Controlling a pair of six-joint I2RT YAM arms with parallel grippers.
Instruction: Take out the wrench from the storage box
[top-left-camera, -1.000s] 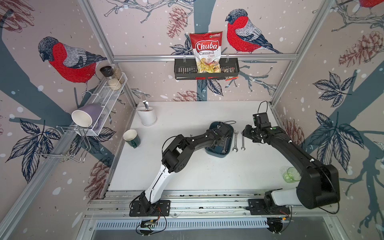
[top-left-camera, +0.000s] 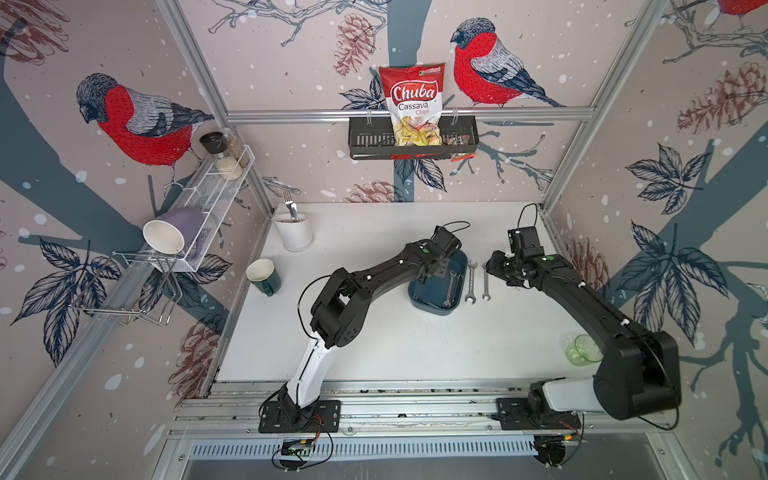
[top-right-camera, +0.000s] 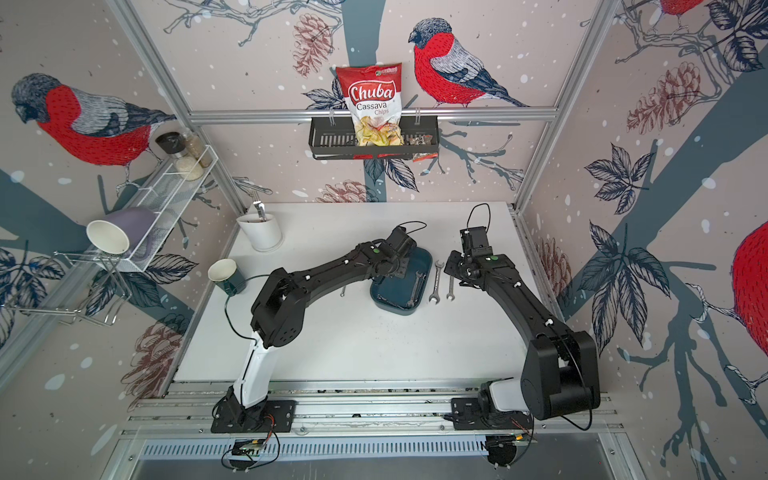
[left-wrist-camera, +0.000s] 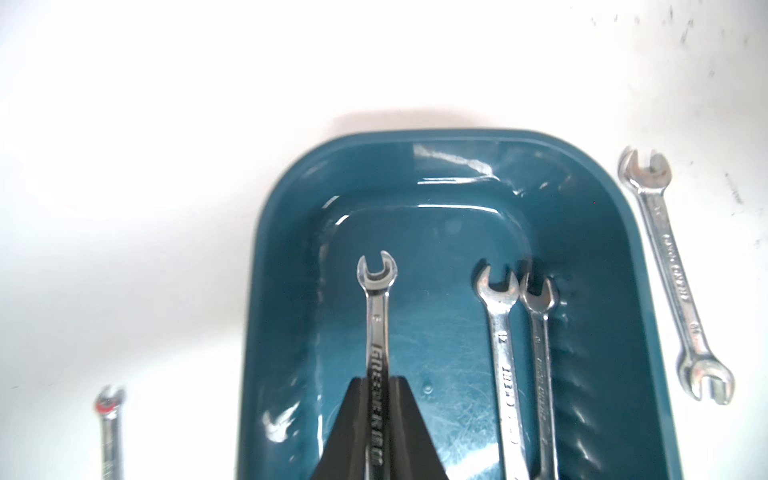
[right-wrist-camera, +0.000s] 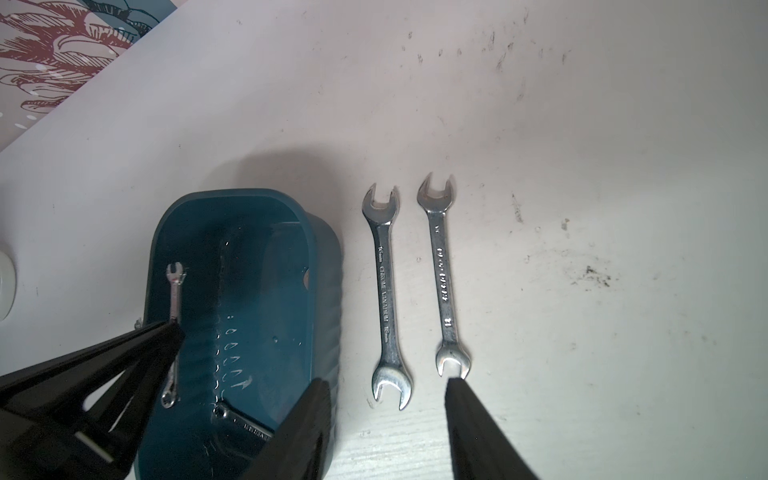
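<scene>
The teal storage box (left-wrist-camera: 592, 208) stands mid-table. My left gripper is over it, shut on a silver wrench (left-wrist-camera: 376, 312) whose open-ended head points up the view. Beside it in the box, two more wrenches show, a thicker one (left-wrist-camera: 505, 368) and a thinner one (left-wrist-camera: 541, 360) near the right wall. The right wrist view shows the held wrench (right-wrist-camera: 174, 300) upright in view along the box's left side. My right gripper is open, hovering over the table right of the box, its fingers (right-wrist-camera: 308, 432) holding nothing.
On the table right of the box lie two loose wrenches, a larger (right-wrist-camera: 385, 296) and a smaller (right-wrist-camera: 444, 280). Another wrench (left-wrist-camera: 110, 432) lies left of the box. A green glass (top-left-camera: 582, 349) stands front right, a mug (top-left-camera: 263, 276) at left. The table's front is mostly clear.
My left arm has shifted left and back from over the box's right part, uncovering wrenches inside. The right arm has hardly moved. The loose wrenches on the right lie as before.
</scene>
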